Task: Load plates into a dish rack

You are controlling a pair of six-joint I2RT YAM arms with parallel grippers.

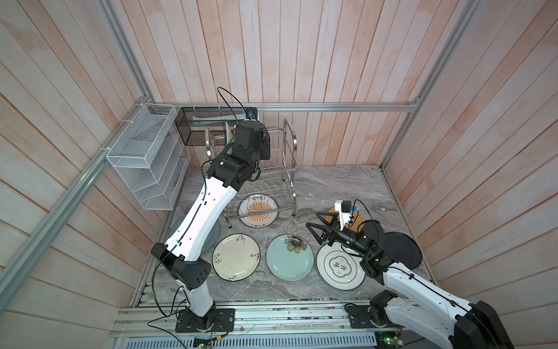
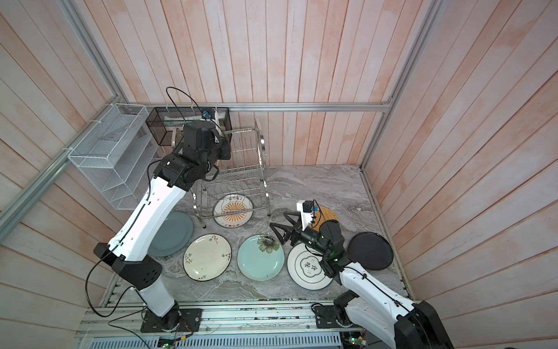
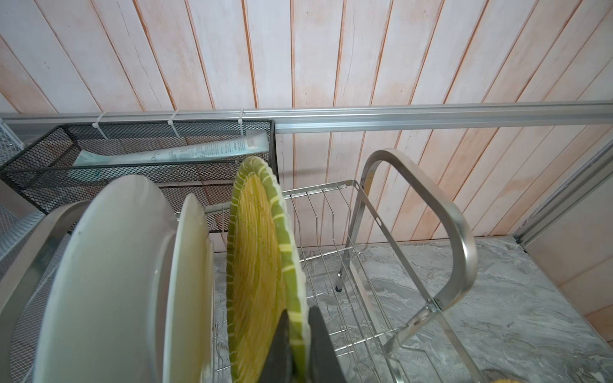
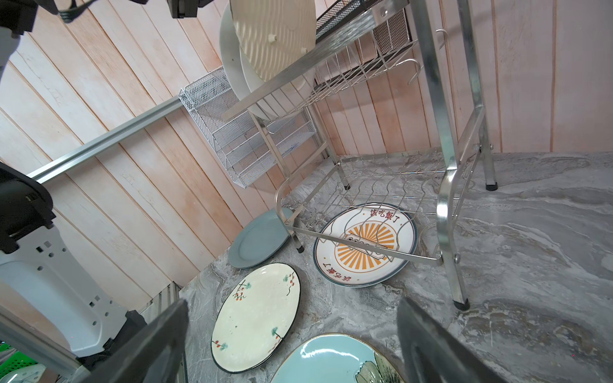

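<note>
My left gripper is shut on a yellow-green rimmed plate [image 3: 255,255], held upright at the top tier of the steel dish rack [image 3: 456,229], right of two white plates [image 3: 102,281] standing there. My right gripper [image 2: 282,226] hangs open above the right-hand plates. In the right wrist view a plate with an orange sunburst [image 4: 364,245] lies beneath the rack; a cream plate [image 4: 255,316], a teal plate [image 4: 319,364] and a grey-blue plate [image 4: 258,239] lie on the counter.
A black mesh basket [image 3: 76,166] hangs behind the rack, a white wire shelf [image 1: 139,157] at left. A black plate [image 2: 370,250], a white patterned plate [image 2: 308,273] and an orange round item [image 2: 322,215] lie at right. Bare counter [image 1: 325,180] is right of the rack.
</note>
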